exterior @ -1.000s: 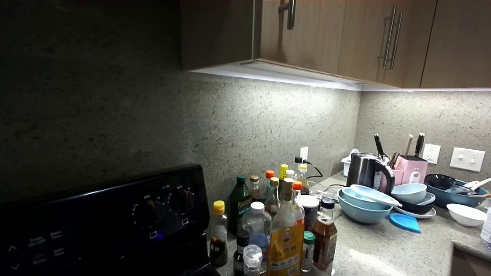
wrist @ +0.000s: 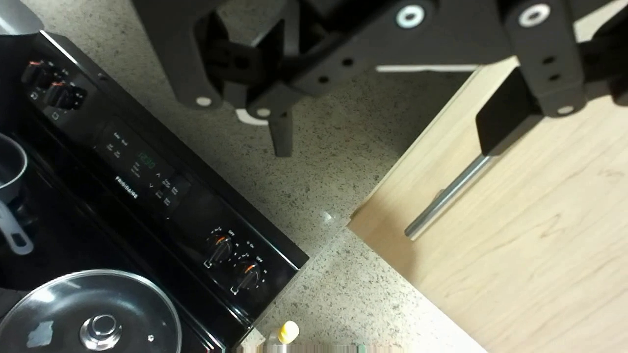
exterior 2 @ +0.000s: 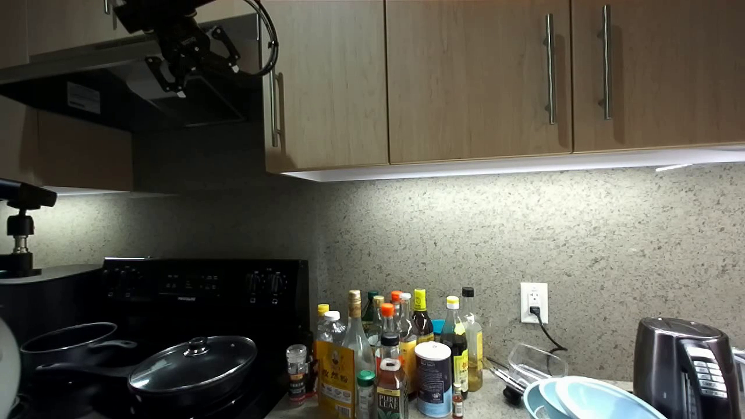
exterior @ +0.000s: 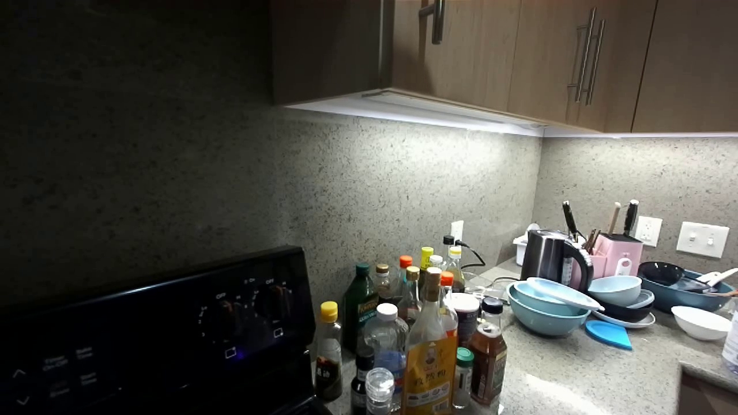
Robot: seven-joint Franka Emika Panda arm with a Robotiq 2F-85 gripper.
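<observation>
High up in exterior view 2, my gripper hangs in front of the range hood, left of the nearest upper cabinet door. Its fingers are spread apart with nothing between them, so it is open. The wrist view also shows the gripper with a wide gap. There, the right finger overlaps the upper part of the cabinet's metal bar handle; whether they touch I cannot tell. The cabinet door is closed, its vertical handle partly behind the arm's cable.
The black stove below carries a lidded pan and a pot. Several bottles crowd the counter right of it. Bowls and a kettle stand farther right. The range hood is close behind the gripper.
In exterior view 1, shading on the cabinet door and side edge near the handle differs slightly.
</observation>
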